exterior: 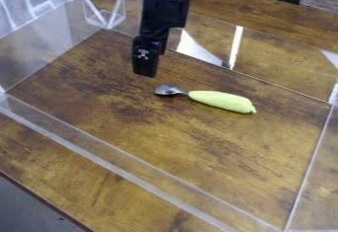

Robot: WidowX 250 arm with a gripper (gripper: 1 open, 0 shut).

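A spoon with a metal bowl (168,90) and a pale yellow-green, corn-like handle (222,102) lies on the wooden surface inside a clear-walled enclosure. My black gripper (148,65) hangs above and to the left of the spoon's bowl, apart from it, with no object visible between its fingers. The fingertips are dark and small in this view.
Transparent walls (132,185) surround the work area on the wooden table (79,192). The floor of the enclosure is bare apart from the spoon, with free room at the left and front.
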